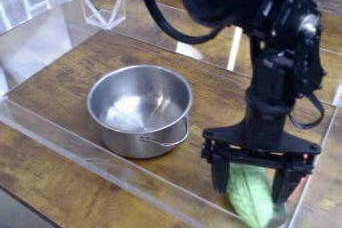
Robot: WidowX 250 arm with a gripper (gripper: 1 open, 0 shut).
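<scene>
The black gripper (251, 176) is low at the right of the camera view, open, its two fingers on either side of the upper part of a pale green vegetable (250, 200), which looks like a bitter melon. Whether the fingers touch it cannot be told. A red object (299, 188) shows only partly behind the gripper at the right. A steel pot (138, 105) with a wire handle stands empty to the left of the gripper.
The wooden floor (67, 82) is bordered by clear plastic walls, one running along the front and another at the right. Bare wood lies left of the pot and behind it. A pale brick-patterned wall is at the back left.
</scene>
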